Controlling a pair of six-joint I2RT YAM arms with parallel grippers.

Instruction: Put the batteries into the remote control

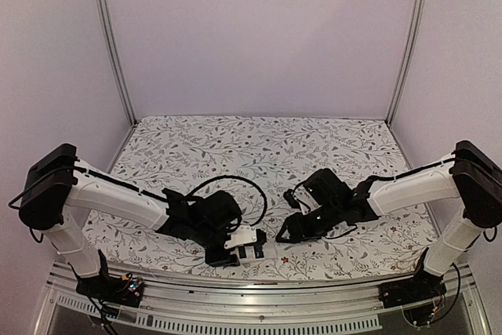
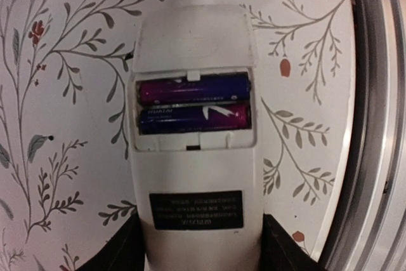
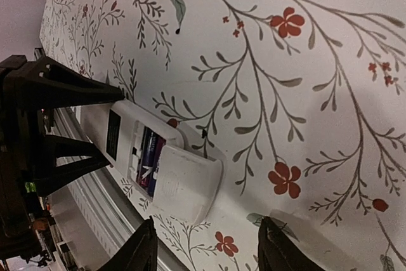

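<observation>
The white remote control [image 2: 196, 169] lies face down, with two purple-blue batteries [image 2: 195, 89] side by side in its open compartment. Past the compartment, at the far end of the remote, sits the pale cover [image 3: 188, 182], slid clear of the batteries. My left gripper is shut on the remote's near end, one finger along each side. In the right wrist view my right gripper stands part open above the tabletop, just beyond the cover's end, with only patterned surface between its fingers. From above, the right gripper [image 1: 287, 234] is right of the remote.
The floral tabletop [image 1: 259, 147] is bare behind both arms. A metal rail [image 1: 235, 292] runs along the table's front edge, close to the remote. Black cables loop from both arms.
</observation>
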